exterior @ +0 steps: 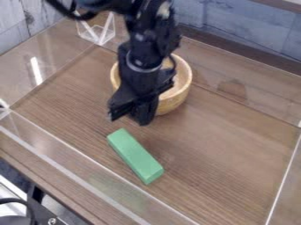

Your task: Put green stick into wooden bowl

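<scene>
The green stick (135,156) lies flat on the wooden table, slanting down to the right, in the near middle of the camera view. Just beyond its far end is my black gripper (129,114), shut with nothing held in it. The stick is outside the fingers. Behind the gripper stands the wooden bowl (179,86), round and light tan. The arm and gripper hide much of the bowl, including most of its inside.
A clear, wire-like object (97,28) stands at the back left. Low walls (253,25) border the table at the back. Bare tabletop (223,145) spreads to the right of the stick. Dark cables (26,206) lie at the lower left corner.
</scene>
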